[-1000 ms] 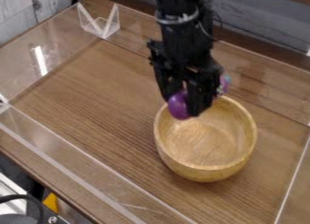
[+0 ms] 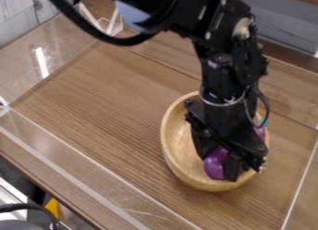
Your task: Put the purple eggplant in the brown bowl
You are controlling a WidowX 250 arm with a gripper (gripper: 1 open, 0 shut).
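The brown bowl (image 2: 178, 157) sits on the right part of the wooden table, its left and front rim showing. My gripper (image 2: 233, 165) reaches down into it from above and covers much of the right side. Between the fingers, low inside the bowl, the purple eggplant (image 2: 217, 163) shows in part; the gripper is shut on it. The fingers hide the rest of the eggplant, and I cannot tell whether it touches the bowl's floor.
Bare wood (image 2: 93, 108) lies open on the left and middle of the table. A small purple-pink thing (image 2: 261, 132) peeks out right of the gripper. Cables (image 2: 25, 208) and dark gear fill the lower left corner, off the table.
The gripper has moved down and toward the near right with the eggplant, from above the bowl's far left rim to inside the bowl. The bowl looks unmoved.
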